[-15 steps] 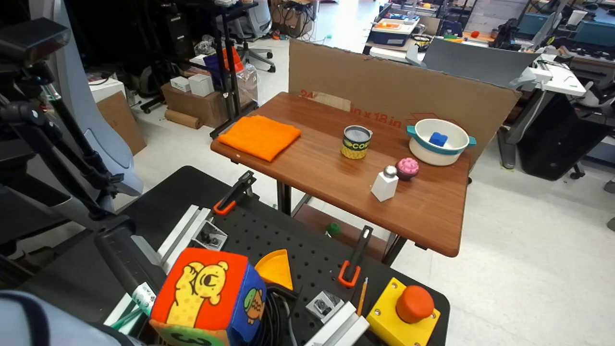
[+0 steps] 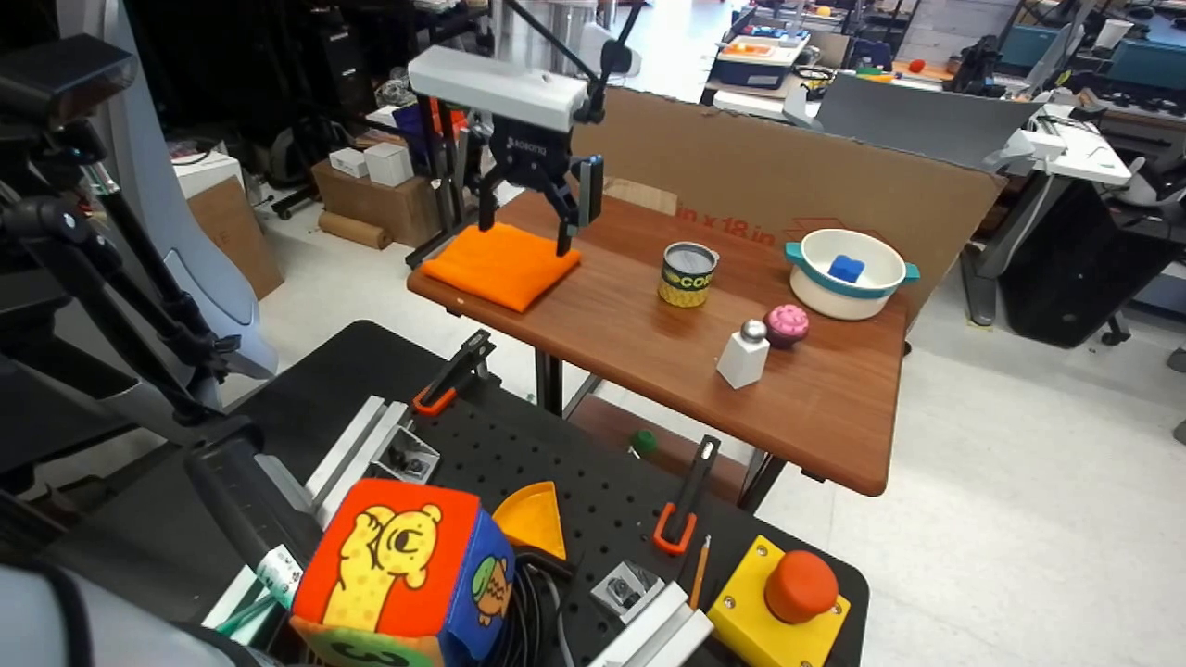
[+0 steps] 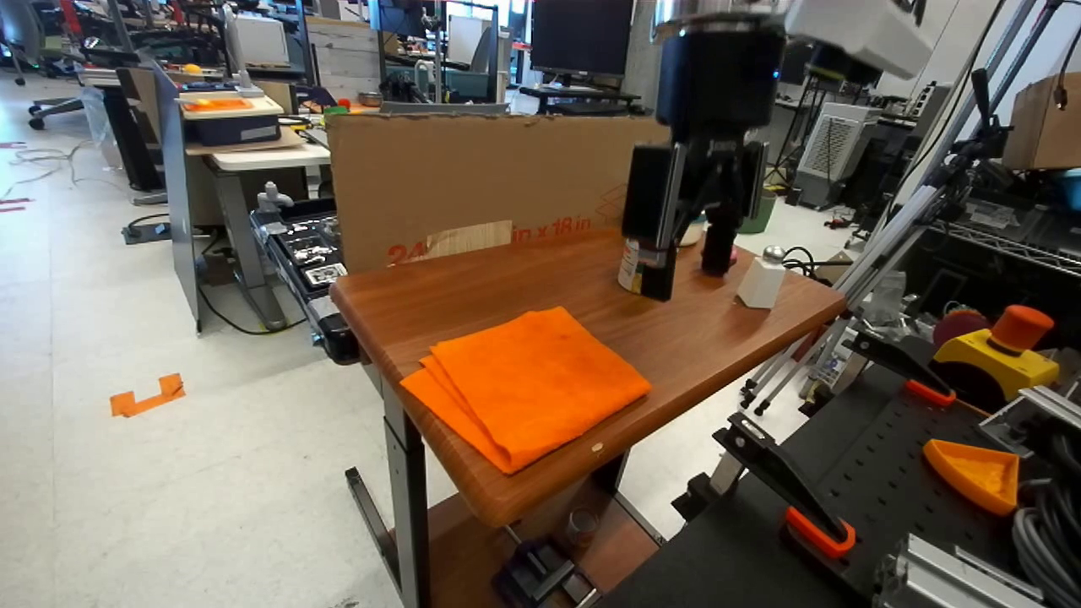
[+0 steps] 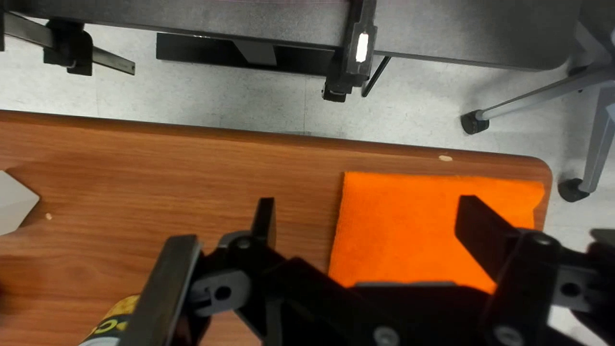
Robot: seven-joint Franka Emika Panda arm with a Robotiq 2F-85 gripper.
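Observation:
An orange folded cloth [image 2: 500,265] lies flat at one end of the brown table, near its corner; exterior view 2 shows the cloth [image 3: 537,380] in full. Above that end hangs my gripper [image 2: 525,230], open and pointing down. In the wrist view its two fingers stand wide apart, with the cloth [image 4: 398,225] below and partly behind them. No object shows between the fingers. A corn can [image 2: 687,274] stands near the middle of the table. To its right are a white shaker [image 2: 742,358] with a silver top and a pink-topped cupcake [image 2: 787,323].
At the far right end, a white and teal pot [image 2: 837,298] holds a blue object [image 2: 846,268]. A cardboard panel [image 2: 767,178] walls the table's back. The black workbench [image 2: 578,445] in front carries clamps and a toy cube [image 2: 389,556]. Bare wood separates cloth and can.
The arm and gripper, absent from exterior view 1 a second ago, now hang over the cloth end of the table. The tabletop objects look unmoved.

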